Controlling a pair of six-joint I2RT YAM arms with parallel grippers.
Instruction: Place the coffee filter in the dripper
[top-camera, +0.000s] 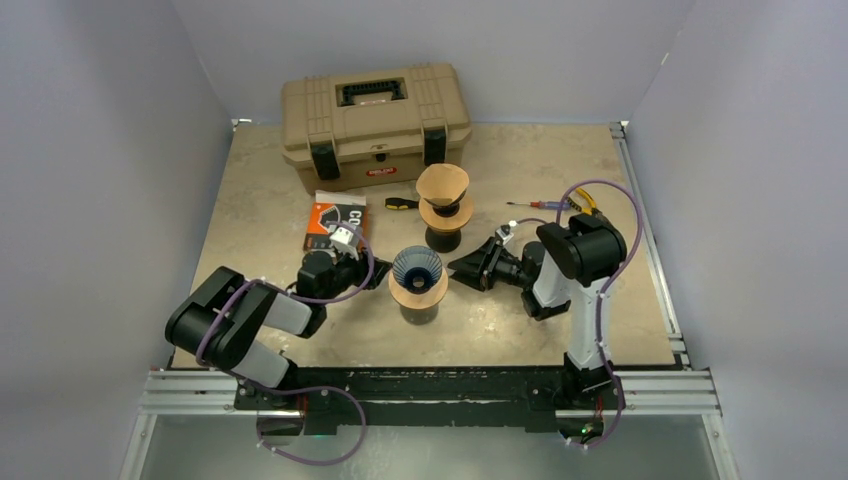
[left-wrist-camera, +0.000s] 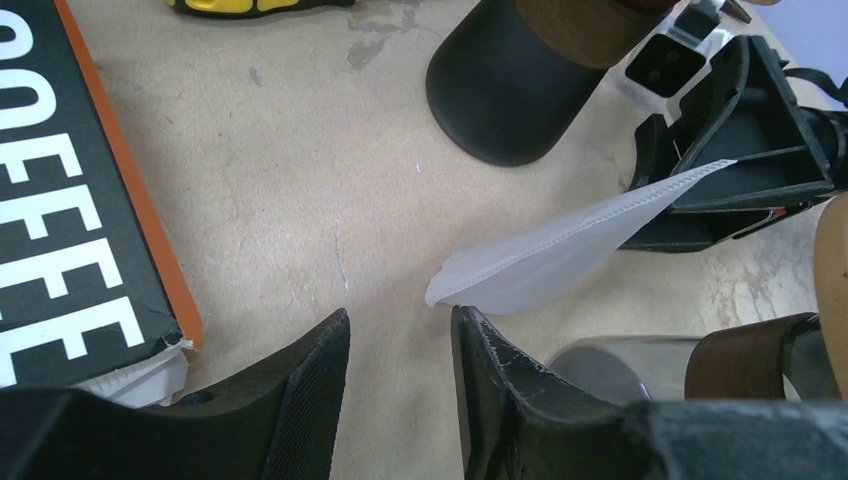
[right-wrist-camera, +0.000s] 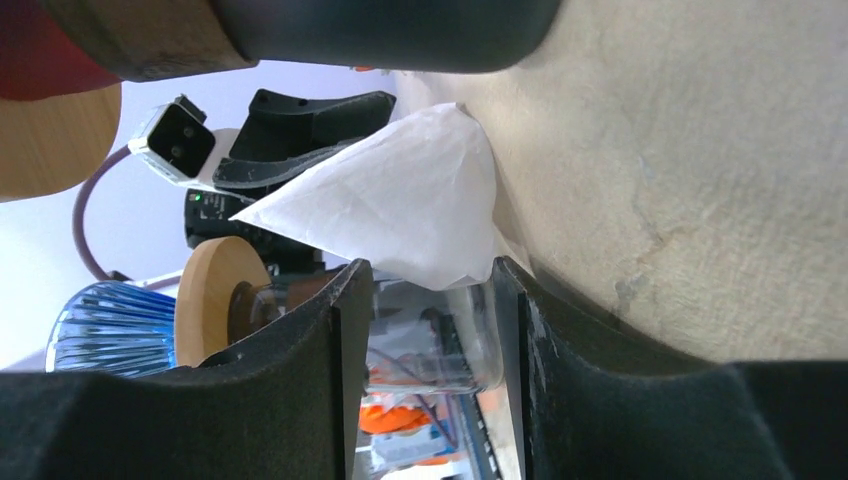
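The white paper coffee filter (left-wrist-camera: 570, 250) stands on edge between the two grippers, in front of the dark right fingers in the left wrist view. My left gripper is partly open, and the filter's near end lies just past its tips. In the right wrist view, the filter (right-wrist-camera: 410, 190) spreads beyond my right gripper, whose fingers are apart. One lower corner reaches the gap between those tips; firm contact cannot be seen. The ribbed dripper (top-camera: 418, 270) sits on its wooden collar and glass server (top-camera: 419, 313), between the grippers. The filter is hidden in the top view.
Behind the dripper stands a second stand with a brown cone (top-camera: 442, 183). The coffee filter box (top-camera: 335, 215) lies left of it, with a yellow-black screwdriver (top-camera: 401, 203) nearby. A tan toolbox (top-camera: 375, 115) fills the back. Pliers (top-camera: 586, 200) lie at the right.
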